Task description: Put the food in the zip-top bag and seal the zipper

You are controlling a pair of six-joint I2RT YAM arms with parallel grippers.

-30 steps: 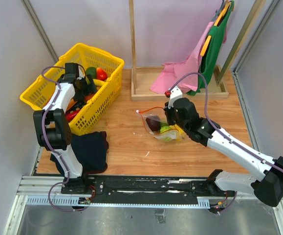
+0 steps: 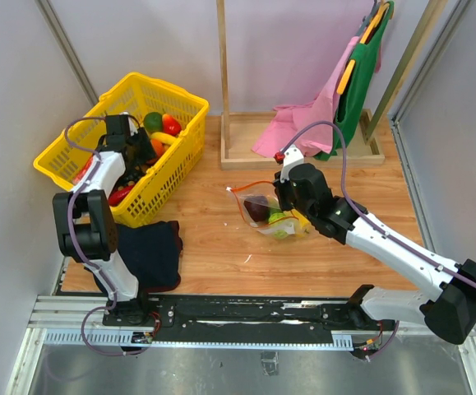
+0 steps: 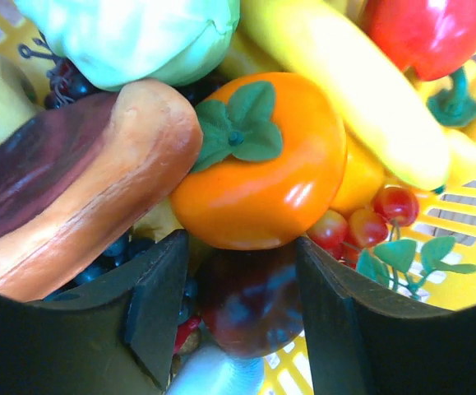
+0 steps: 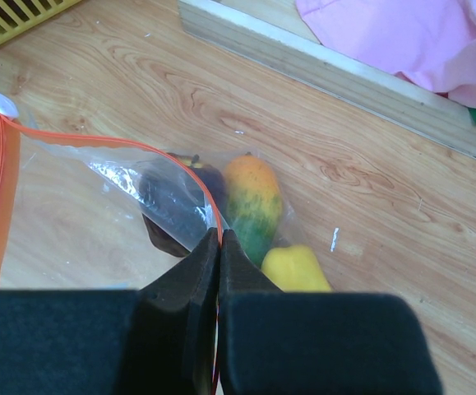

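The clear zip top bag (image 4: pixel 81 214) with its orange zipper edge lies on the table, its mouth spread. Inside it are a dark purple food piece (image 2: pixel 256 207), an orange-green one (image 4: pixel 252 202) and a yellow one (image 4: pixel 295 268). My right gripper is shut on the bag's edge, the orange strip running between its fingertips. Over in the yellow basket (image 2: pixel 168 189), my left gripper is part open above the food. A dark, shiny round food piece (image 3: pixel 254 300) shows between its fingers, with an orange persimmon (image 3: pixel 295 173) just beyond the tips.
Around the left fingers lie a sausage-like piece (image 3: pixel 106 185), a yellow banana-like piece (image 3: pixel 357 90) and a red pepper (image 3: pixel 435 33). A wooden rack (image 2: pixel 242 152) with pink and green cloths stands behind the bag. Dark folded cloth (image 2: pixel 149 257) lies before the basket. Table between basket and bag is clear.
Inside the basket, my left gripper has shifted left, uncovering an orange piece and more of the yellow one. The right arm and bag have barely moved.
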